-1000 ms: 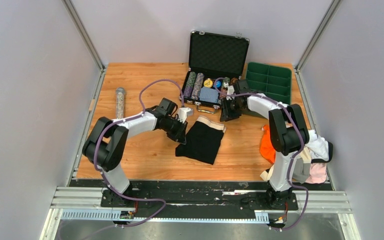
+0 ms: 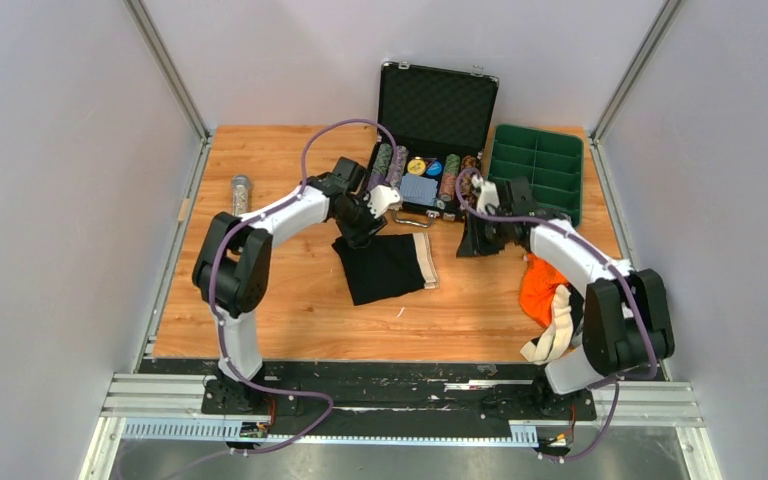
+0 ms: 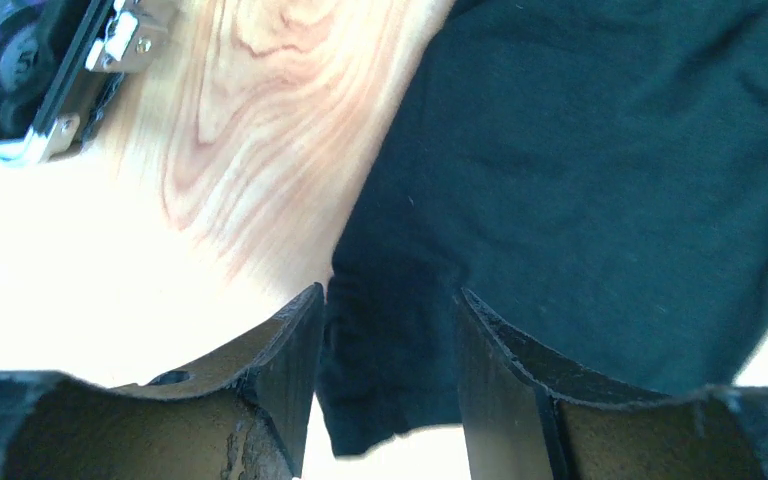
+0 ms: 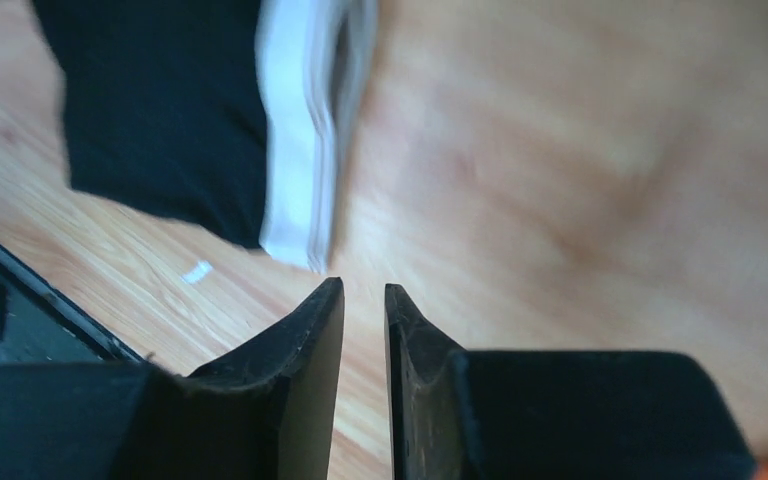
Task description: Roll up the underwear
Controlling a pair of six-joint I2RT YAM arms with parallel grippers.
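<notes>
Black underwear with a pale waistband (image 2: 387, 270) lies flat and folded on the wooden table, its waistband toward the right. Over its upper left corner stands my left gripper (image 2: 362, 240); in the left wrist view this gripper is open, with a corner of the dark cloth (image 3: 560, 200) showing between and beyond its fingers. My right gripper (image 2: 472, 252) is to the right of the waistband, apart from the cloth. In the right wrist view the right gripper has a narrow gap between its fingertips with nothing in it, and the white waistband (image 4: 295, 130) lies ahead, to the left.
An open black case (image 2: 438, 105) with poker chips stands at the back, just behind the cloth. The green compartment tray (image 2: 537, 165) is at the back right. Orange cloth (image 2: 538, 290) and other garments lie front right. Front middle of the table is clear.
My left gripper has moved toward the back; the right gripper has moved away from the waistband, upward and toward the front.
</notes>
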